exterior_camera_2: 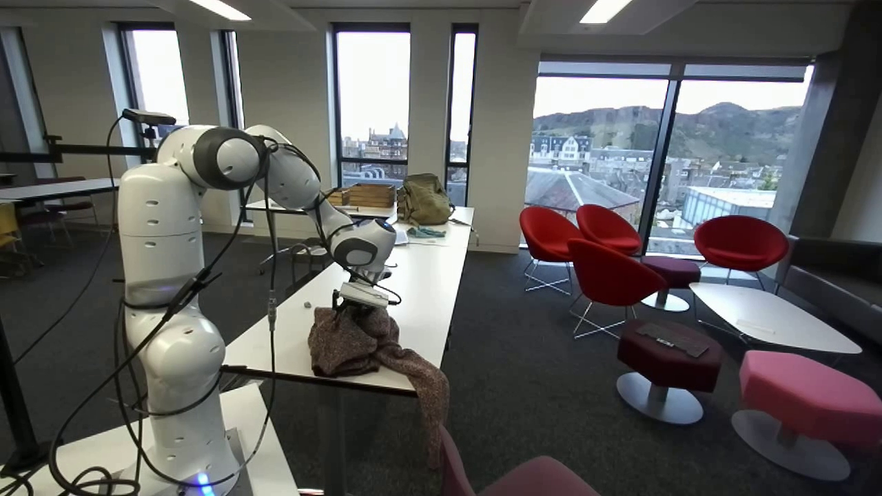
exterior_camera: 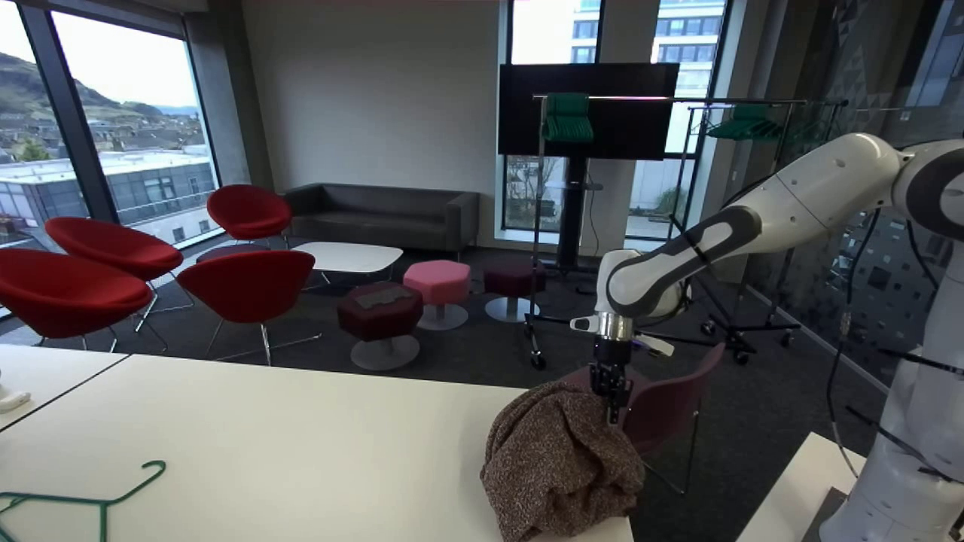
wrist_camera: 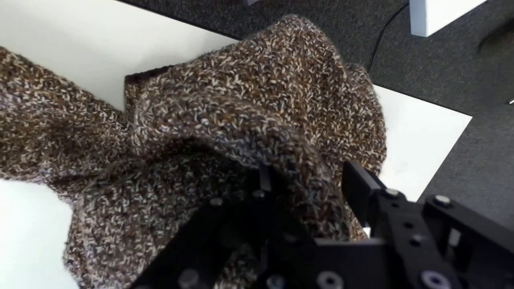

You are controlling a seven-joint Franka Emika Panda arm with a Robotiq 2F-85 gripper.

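A brown flecked knitted garment (exterior_camera: pixel 560 465) lies bunched on the near right end of the white table. In exterior view 2, part of the garment (exterior_camera_2: pixel 351 343) hangs over the table's edge. My gripper (exterior_camera: pixel 611 411) points down into the top of the heap. Seen from the wrist, the gripper stands part open astride a raised fold of the knit (wrist_camera: pixel 270 130). One finger (wrist_camera: pixel 359 180) is on the right side of that fold; the other is partly hidden in dark shadow among the cloth.
A green hanger (exterior_camera: pixel 104 501) lies at the table's near left. A dark red chair (exterior_camera: pixel 669 402) stands close behind the gripper. Bare tabletop stretches left of the garment. Clothes rails with green hangers (exterior_camera: pixel 567 117) stand behind.
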